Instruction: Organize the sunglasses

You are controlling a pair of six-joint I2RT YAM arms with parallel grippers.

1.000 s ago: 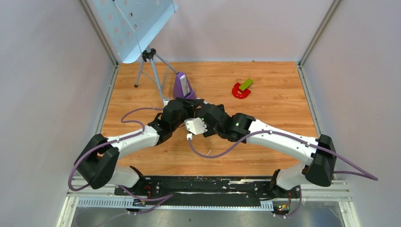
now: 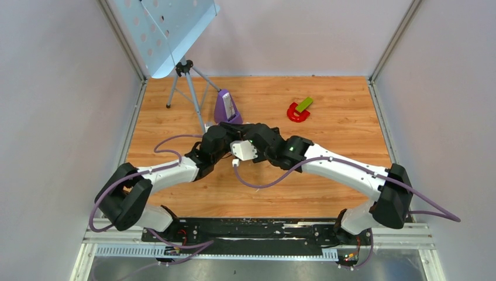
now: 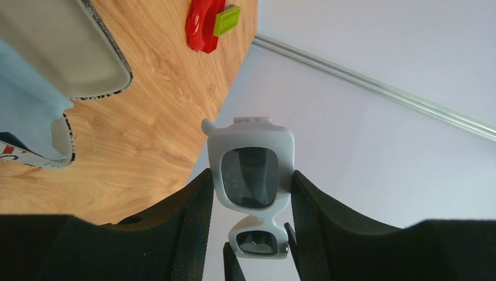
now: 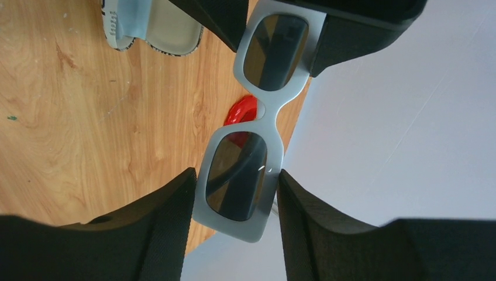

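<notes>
White sunglasses with dark lenses [image 3: 251, 140] hang between both grippers, folded side not clear. In the left wrist view my left gripper has its fingertips at either side of the nearer lens frame. In the right wrist view my right gripper has its fingertips at either side of the other lens [image 4: 237, 175], the left gripper's fingers at the top end. An open case [image 3: 93, 58] with a pale blue cloth [image 3: 26, 99] lies below, toward the left in that view.
A red ring-like object [image 2: 297, 116] with a green block [image 2: 304, 103] lies at back right. A purple stand [image 2: 225, 105] and a tripod [image 2: 190, 82] with a pale panel [image 2: 164, 29] occupy the back left. Right and front table areas are clear.
My right arm has shifted slightly up and left in the top view, closer to the left gripper. The left arm has barely moved.
</notes>
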